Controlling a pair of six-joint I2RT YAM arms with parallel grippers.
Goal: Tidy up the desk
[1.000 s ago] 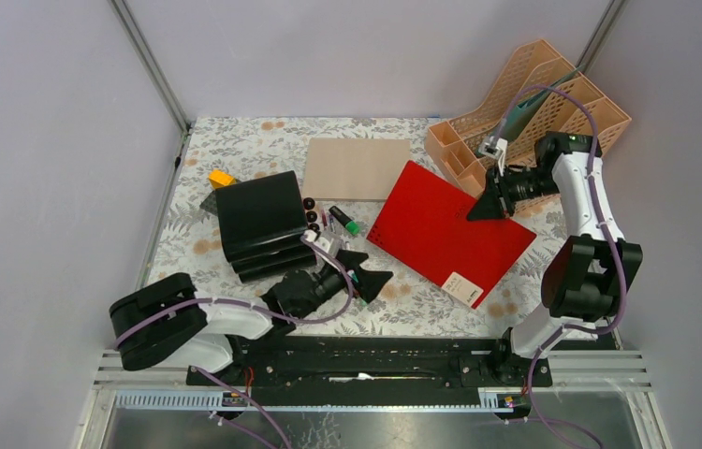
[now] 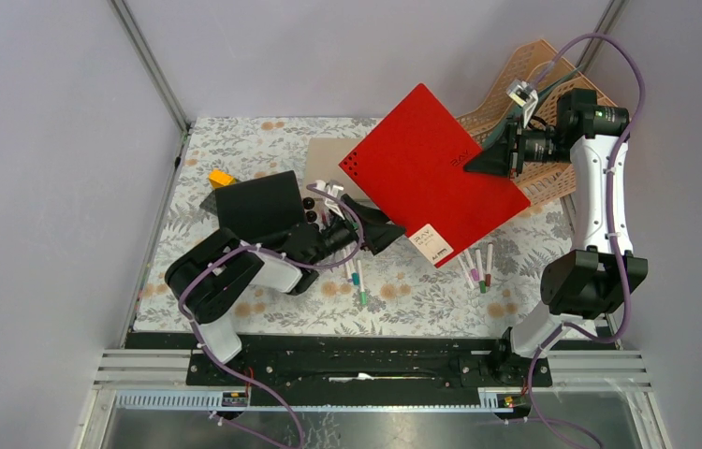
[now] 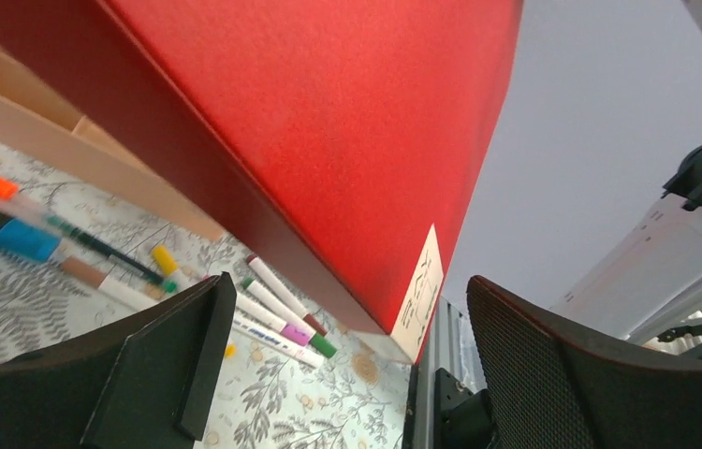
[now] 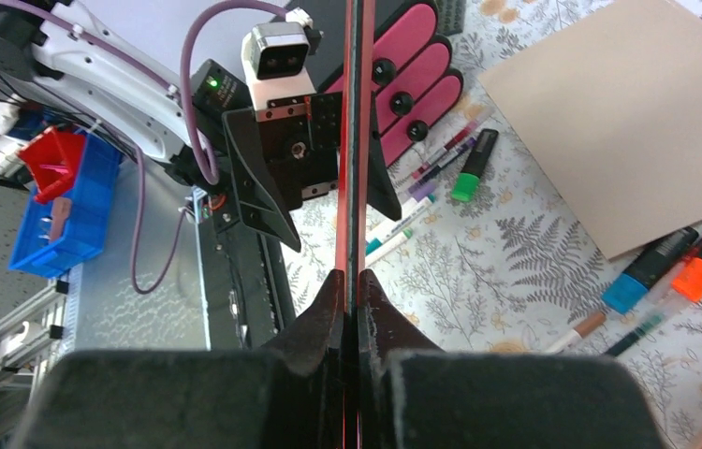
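My right gripper [image 2: 489,161] is shut on a red folder [image 2: 427,159], lifting it tilted above the desk, with its edge upright between the fingers in the right wrist view [image 4: 351,309]. My left gripper [image 2: 380,234] is open beside the folder's lower left; in its wrist view the red folder [image 3: 329,122] hangs just above and between the fingertips, with no grip visible. Markers [image 2: 476,267] and pens lie loose on the patterned desk [image 2: 179,281].
A peach mesh organizer [image 2: 534,70] stands at the back right, partly hidden. A beige board [image 2: 324,159] lies at the back. A black case [image 2: 258,201] with pink slots and a yellow object [image 2: 221,177] sit on the left. The front-left desk is clear.
The red folder has risen and tilted, moving up toward the back in my right gripper. My left arm has moved right and toward the back, closer to the folder.
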